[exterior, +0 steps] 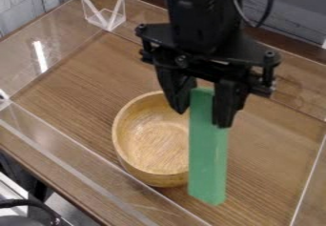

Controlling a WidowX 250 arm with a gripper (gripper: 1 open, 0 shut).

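Note:
My black gripper (208, 101) fills the upper middle, pointing down and shut on a long green block (208, 168) that hangs upright in its fingers, its lower end low in the view. Just left of the block is a round wooden bowl (132, 138), its right side partly hidden behind the block and gripper. Whether the block touches the bowl or the table is hard to tell.
The wooden table (71, 82) is clear at left and at right. A small white wire-like object (105, 12) stands at the back left. A dark cable lies at the lower left, beyond the table edge.

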